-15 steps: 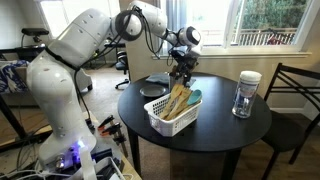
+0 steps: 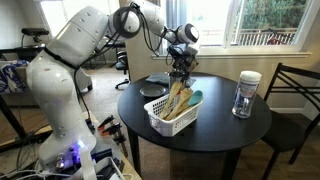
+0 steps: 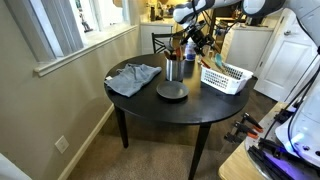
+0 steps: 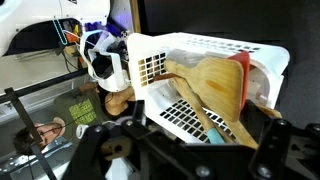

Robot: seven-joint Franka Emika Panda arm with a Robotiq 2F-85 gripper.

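A white slotted basket (image 2: 178, 120) stands on the dark round table, holding several wooden utensils (image 2: 180, 100) and a teal utensil (image 2: 194, 98). Directly above it hangs my gripper (image 2: 183, 77), pointing down with its fingers apart. From the wrist, a wooden spoon (image 4: 217, 85) with a red edge rises toward the space between the open fingers, and a blue-handled utensil (image 4: 211, 127) lies lower in the basket. Whether any finger touches the wood cannot be told. In the second exterior view the basket (image 3: 228, 79) sits near the table edge by the arm.
A metal holder with utensils (image 3: 175, 69), a dark plate (image 3: 172, 89) and a grey-blue cloth (image 3: 133, 79) share the table. A white-lidded canister (image 2: 246, 95) stands at the right. A chair stands at the right of the table, and the tabletop between basket and canister is clear.
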